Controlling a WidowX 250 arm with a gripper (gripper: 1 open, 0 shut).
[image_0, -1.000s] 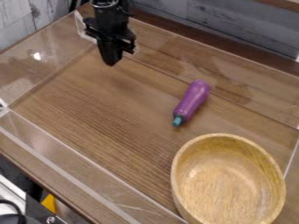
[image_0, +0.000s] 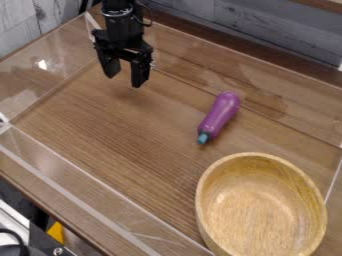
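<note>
My black gripper (image_0: 124, 67) is at the upper left over the wooden table (image_0: 120, 150), its two fingers hanging apart and open, with nothing visible between them. A purple elongated object (image_0: 221, 115) with a teal tip lies to the right of centre, well apart from the gripper. A large pale yellow bowl (image_0: 261, 220) stands at the lower right.
A raised clear plastic edge (image_0: 267, 40) runs along the back right of the table. The middle and left of the table are clear. Dark items and a small yellow piece show beyond the lower left edge.
The gripper has shifted slightly down in the picture, and its two fingers now show more distinctly. The purple object and the bowl have not moved.
</note>
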